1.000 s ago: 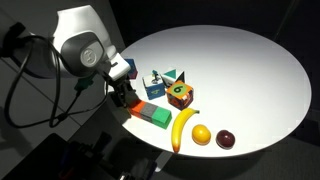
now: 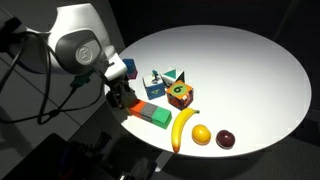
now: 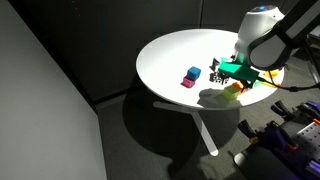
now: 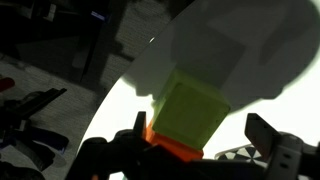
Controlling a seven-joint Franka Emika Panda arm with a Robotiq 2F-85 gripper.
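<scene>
My gripper (image 2: 119, 95) hangs at the table's near left edge, close to a row of blocks. In the wrist view, the gripper is open, its dark fingers standing apart on either side of a green block (image 4: 190, 112). An orange-red block (image 4: 172, 145) shows just below the green one. Exterior view 1 has a red-orange block (image 2: 139, 106) beside the fingers and a green block (image 2: 162, 118) at the row's right end. A yellow-green block (image 3: 231, 92) appears below the hand in exterior view 2. Whether the fingers touch anything cannot be told.
A patterned orange cube (image 2: 180, 95), a blue-and-white block (image 2: 153, 86) and a white-and-green piece (image 2: 174, 75) sit behind the row. Rightward lie a banana (image 2: 183, 130), an orange (image 2: 201, 134) and a dark red fruit (image 2: 225, 139). The table's far right is clear.
The hand has shifted very slightly left in exterior view 1, and its cable hangs a little differently. The blocks and fruit have not visibly moved.
</scene>
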